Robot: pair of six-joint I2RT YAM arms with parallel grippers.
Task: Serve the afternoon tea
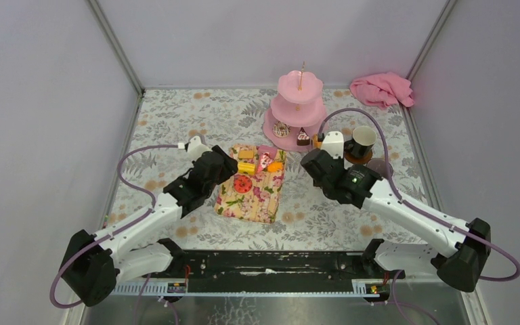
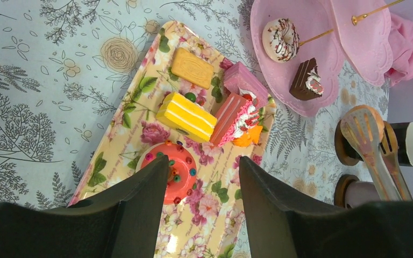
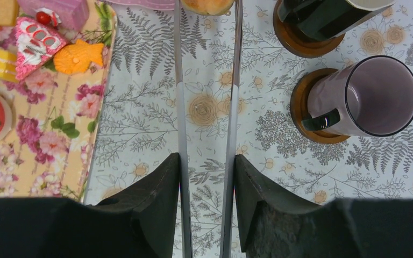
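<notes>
My right gripper has clear tongs (image 3: 180, 118) between its fingers. At their far ends is a golden bread piece (image 3: 207, 6), beside the pink three-tier stand (image 1: 288, 139). The stand's bottom tier holds a donut (image 2: 279, 40) and chocolate cake (image 2: 306, 80). My left gripper is over the floral tray (image 2: 113, 150); it holds nothing. On the tray are a biscuit (image 2: 192, 67), yellow cake (image 2: 185, 115), red cake slice (image 2: 231, 115), pink cake (image 2: 242, 78), red round cake (image 2: 180, 183) and orange fish-shaped piece (image 3: 78, 56).
Two mugs, one dark (image 1: 362, 141) and one mauve (image 3: 379, 97), stand on wooden coasters at right. A pink cloth (image 1: 382, 88) lies at the back right. The table's left side is clear.
</notes>
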